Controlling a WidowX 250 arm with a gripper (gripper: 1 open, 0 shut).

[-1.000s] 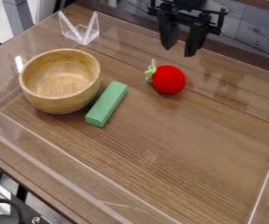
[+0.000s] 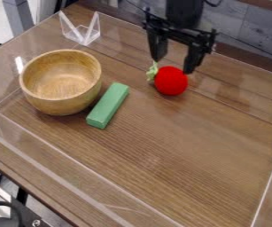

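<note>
My black gripper hangs at the top centre, open, its two fingers spread just above and behind a red round object with a green leafy top, like a strawberry or radish. Nothing shows between the fingers. A green block lies to the lower left of the red object. A wooden bowl stands on the left.
A clear wire or plastic holder stands at the upper left. The wooden table is bare to the right and in front. Dark cables lie at the lower left corner.
My gripper has come down and slightly forward, closer to the red object. The objects on the table look unmoved.
</note>
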